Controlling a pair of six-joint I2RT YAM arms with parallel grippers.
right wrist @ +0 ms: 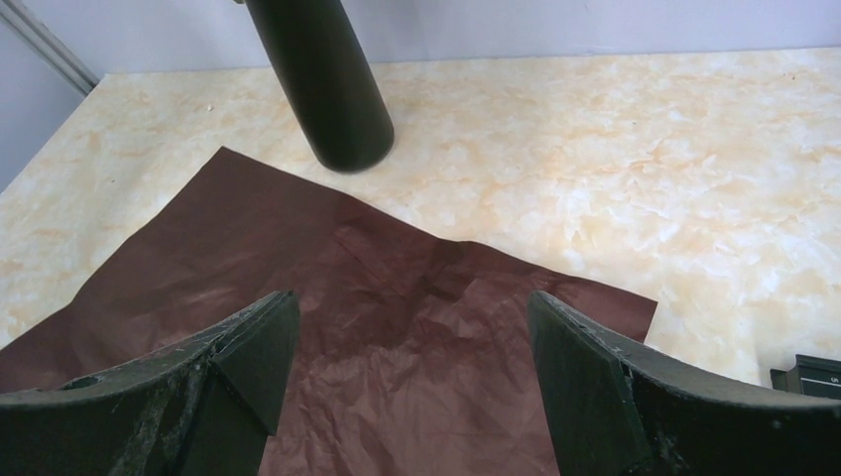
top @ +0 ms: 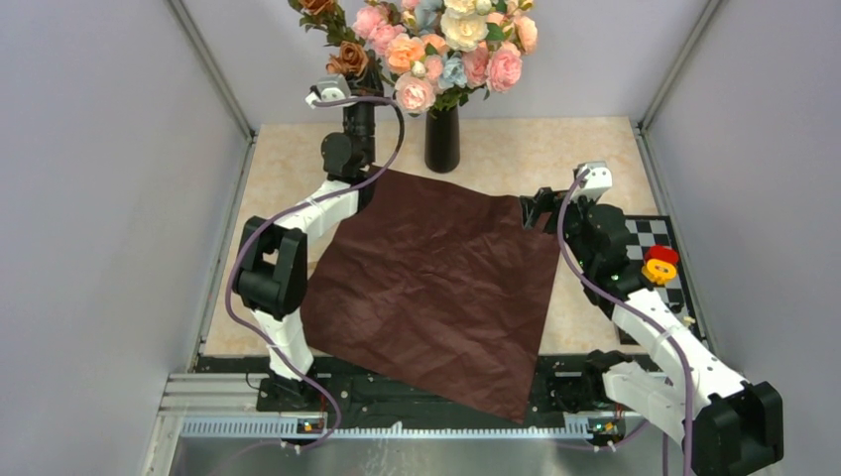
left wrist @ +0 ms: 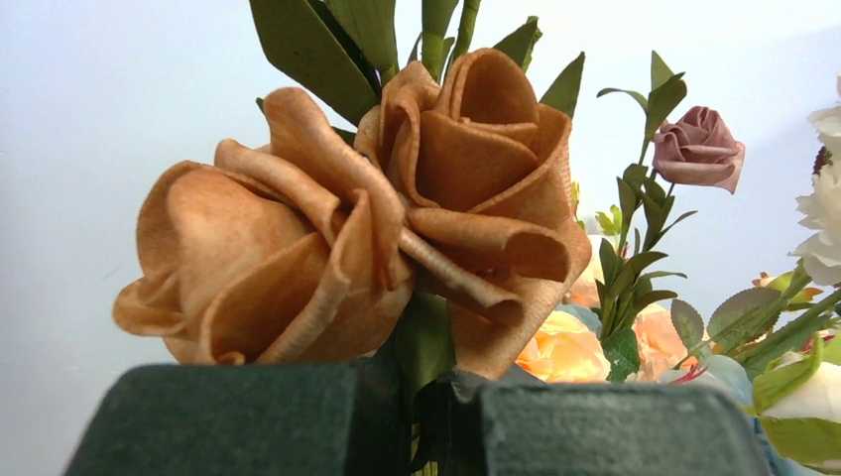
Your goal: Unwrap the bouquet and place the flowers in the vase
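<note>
Brown-orange roses [left wrist: 288,248] on a leafy stem stand upright in my left gripper, which is shut on that stem. In the top view these roses [top: 349,58] are to the left of the black vase [top: 442,141]. Out of the vase rises a full bouquet [top: 464,32] of pink, cream, orange and blue blooms, and the held flowers are close to its left side. The lower end of the held stem is hidden. My right gripper hangs over the right part of the cloth, fingers apart, with nothing between its fingers.
A dark brown cloth [top: 436,278] covers the middle of the table and is bare. At the right edge lies a black-and-white checkered board [top: 647,234] with a red piece [top: 662,255] and a yellow piece [top: 659,273] by it. Pale table surface [top: 555,149] is free right of the vase.
</note>
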